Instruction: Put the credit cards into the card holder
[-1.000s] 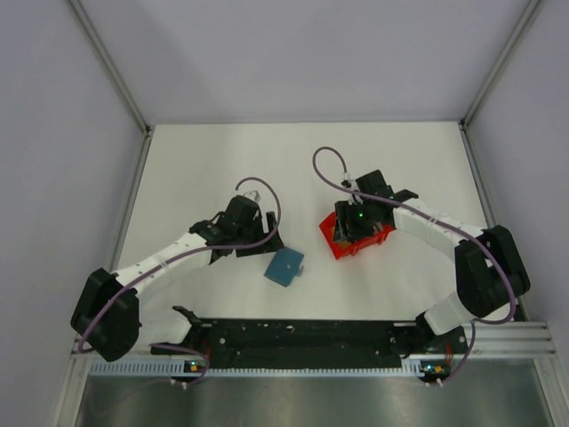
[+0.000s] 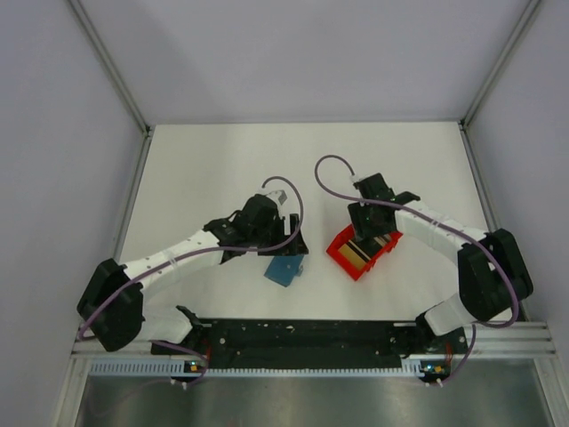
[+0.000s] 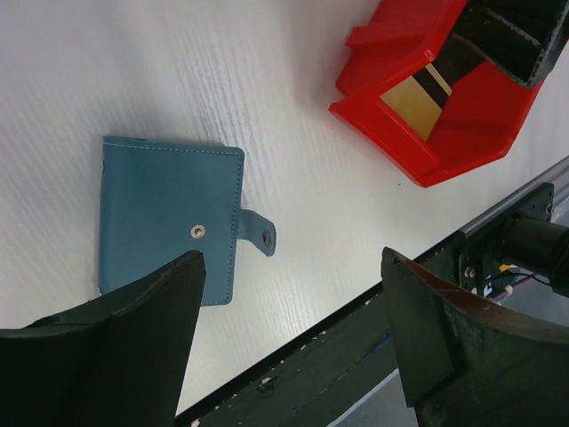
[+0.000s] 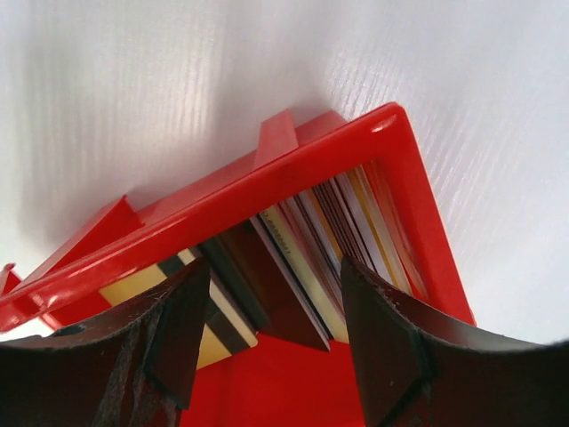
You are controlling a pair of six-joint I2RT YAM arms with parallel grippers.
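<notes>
A blue-grey card holder (image 3: pixel 151 205) with a snap tab lies closed-looking on the table, filling the left of the left wrist view. Above it my left gripper stands open, its fingers apart with nothing between them. To the right is the red box (image 2: pixel 347 256), holding a row of cards on edge. My right gripper is open over this box. Between and just beyond its fingers, in the right wrist view, show a dark card (image 4: pixel 264 280) and pale cards (image 4: pixel 307 276). A tan and black card (image 4: pixel 147 283) leans further left. Whether the fingers touch any card cannot be told.
The white table (image 2: pixel 222 151) is clear behind both arms, with free room between the card holder and the box. A dark bar (image 2: pixel 298 345) runs along the front edge, between the arm bases.
The red box has turned and shifted slightly down and right in the top view. My right gripper has moved slightly right with it, while my left gripper has moved right, over the card holder.
</notes>
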